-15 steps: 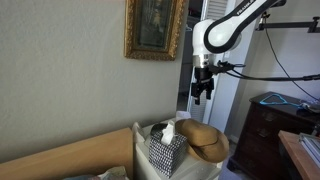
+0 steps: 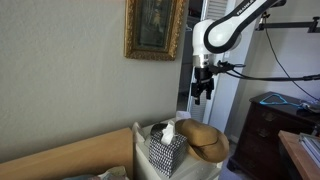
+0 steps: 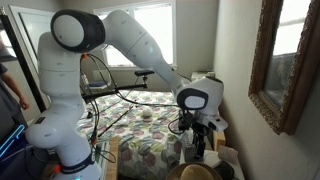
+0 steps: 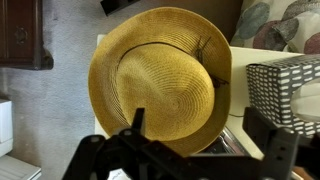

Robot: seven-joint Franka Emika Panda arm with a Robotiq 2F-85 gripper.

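Note:
A tan woven hat (image 2: 204, 142) with a wide brim rests on the white surface, beside a black-and-white checked tissue box (image 2: 166, 152). From above, in the wrist view, the hat (image 4: 165, 80) shows its rounded crown and a dark cord, with the box (image 4: 268, 92) to its right. My gripper (image 2: 203, 97) hangs in the air above the hat, pointing down. Its two dark fingers stand apart in the wrist view, and nothing shows between them except the hat farther below. In exterior view 2 the hat (image 3: 195, 173) is partly cut off by the bottom edge.
A dark wooden cabinet (image 2: 262, 135) stands to the right. A framed picture (image 2: 154, 28) hangs on the wall behind. The headboard (image 2: 70, 163) is at lower left, and a bed with a patterned cover (image 3: 135, 125) lies beyond the arm. Air around the gripper looks free.

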